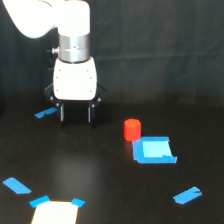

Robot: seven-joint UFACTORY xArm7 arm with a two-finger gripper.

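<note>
My gripper [76,112] hangs at the upper left on the white arm, low over the black table, with its two dark fingers apart and nothing visible between them. A red block [132,129] stands on the table to the right of the gripper, at the back left corner of a light square [156,148] framed in blue tape. A pale square [55,213] with blue tape at its corners lies at the front left, cut off by the frame's lower edge.
Short strips of blue tape lie at the left [16,185] and front right [187,195]. The middle and right of the table are otherwise clear. A dark curtain hangs behind.
</note>
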